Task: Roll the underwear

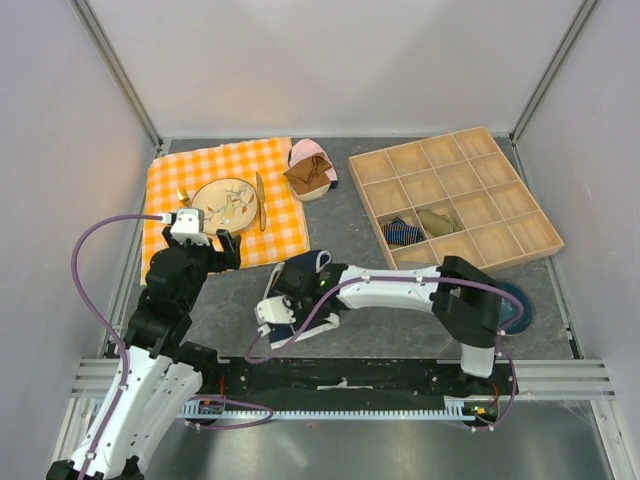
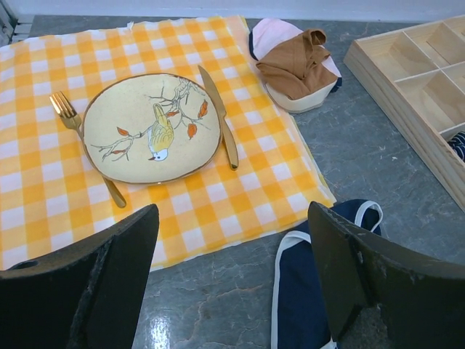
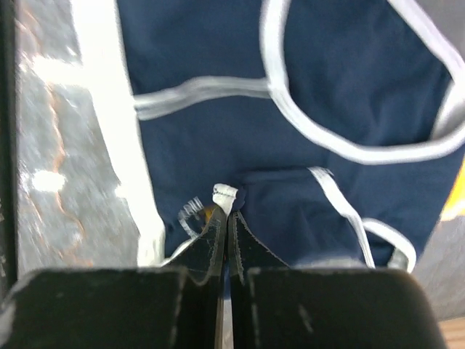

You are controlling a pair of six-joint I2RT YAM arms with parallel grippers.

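Observation:
The navy underwear with white trim (image 3: 349, 102) lies on the grey table, partly hidden under the right arm in the top view. In the right wrist view my right gripper is shut on a pinched part of it, with a folded section beside the fingertips. My left gripper stands open above the table near the checked cloth, empty, with part of the underwear in view beyond its right finger.
An orange checked cloth (image 1: 275, 170) holds a plate (image 1: 225, 205), fork and knife. A bowl of folded garments (image 1: 308, 175) is at the back. A wooden divided box (image 1: 460, 190) fills the back right, with some rolled items inside.

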